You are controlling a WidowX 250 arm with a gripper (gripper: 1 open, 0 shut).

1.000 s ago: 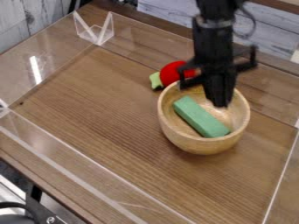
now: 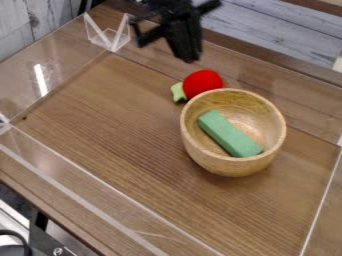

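Note:
My gripper (image 2: 185,42) hangs at the top centre, dark and blurred, above and a little left of a red round object (image 2: 203,83). Whether its fingers are open or shut is hard to make out. A small green piece (image 2: 178,93) lies beside the red object. A wooden bowl (image 2: 241,105) at the centre right holds a green block (image 2: 230,134).
A clear wire or plastic holder (image 2: 107,32) stands at the back left. The wooden table (image 2: 107,150) has free room on the left and in front. Its left edge shows at lower left.
My gripper has moved from over the bowl toward the back left. The green block remains in the bowl.

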